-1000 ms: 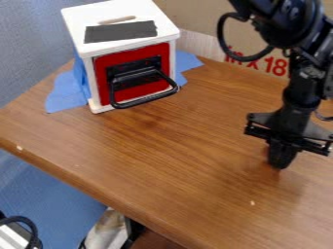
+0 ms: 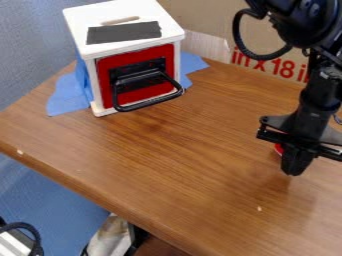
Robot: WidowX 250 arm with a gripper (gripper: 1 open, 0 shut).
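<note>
My black gripper [image 2: 295, 162] hangs low over the right side of the wooden table, its fingertips at or near the tabletop. A small red object [image 2: 278, 149] shows just behind the fingers, mostly hidden by them. Whether the fingers are open or closed on it is unclear.
A white toy oven [image 2: 94, 22] with a red front and black handle stands at the back left on a blue cloth [image 2: 68, 96]. The middle and front of the table [image 2: 147, 170] are clear. The table's left edge borders a blue area. Printed cardboard stands at the back.
My gripper has shifted slightly to the right over the last second. A bit of the red object shows beside the fingers.
</note>
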